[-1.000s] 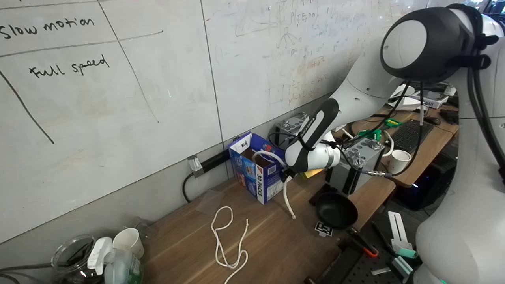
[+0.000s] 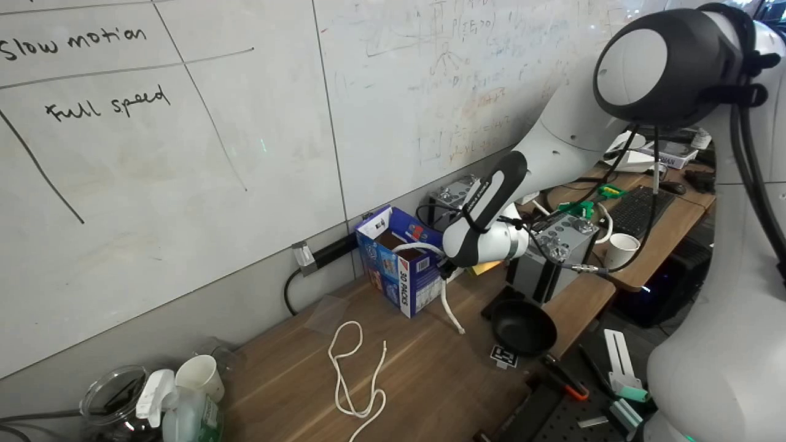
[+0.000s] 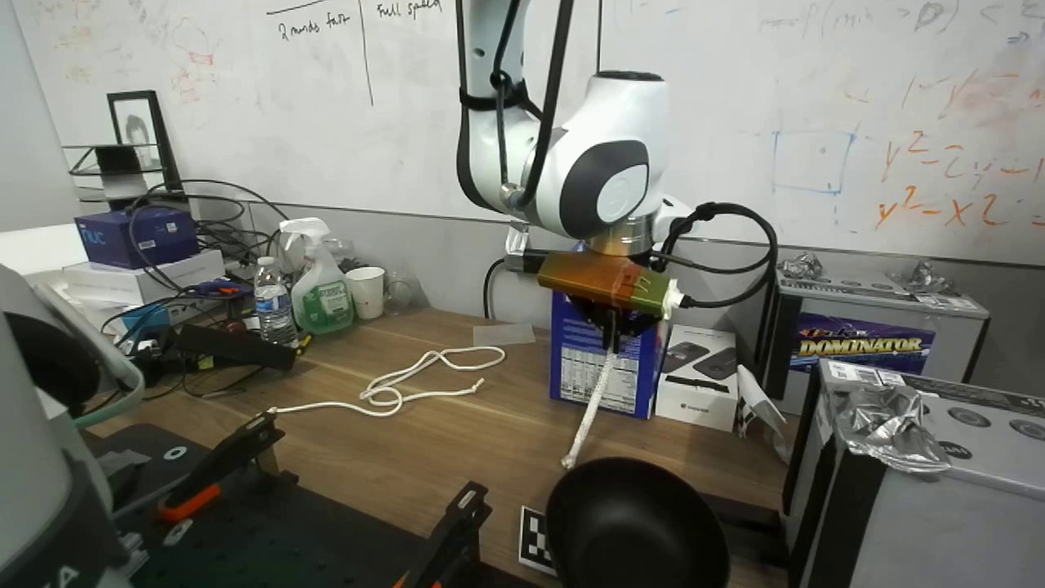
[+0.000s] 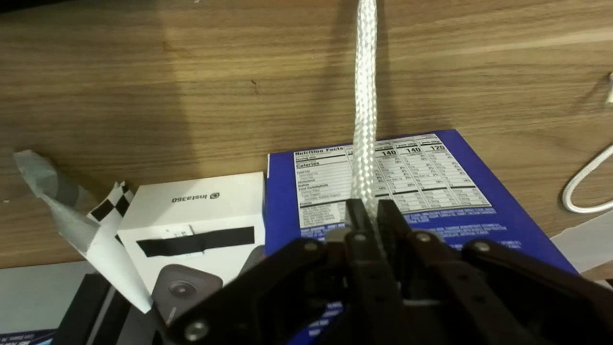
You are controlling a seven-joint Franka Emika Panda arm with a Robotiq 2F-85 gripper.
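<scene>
A white braided rope (image 4: 365, 86) is pinched between the fingers of my gripper, which is shut on it. One end of this rope (image 3: 589, 412) hangs down in front of the blue box (image 3: 578, 358), its tip near the black pan. In exterior view 1 another stretch of the rope (image 2: 418, 246) arches from my gripper (image 2: 446, 271) over the open top of the blue box (image 2: 412, 288); whether its far end lies inside the box cannot be told. A second white rope (image 2: 340, 379) lies loosely curled on the table.
The black pan (image 3: 637, 529) sits in front of the box. A white Insta360 box (image 3: 697, 377) and grey batteries (image 3: 882, 304) stand to the right. A spray bottle (image 3: 321, 284) and cup (image 3: 366, 292) are at the back left. Bare table surrounds the curled rope.
The hanging rope end has swung slightly and sits a little higher and further right in exterior view 1. The arched stretch over the box is lower and flatter. The second rope has not moved.
</scene>
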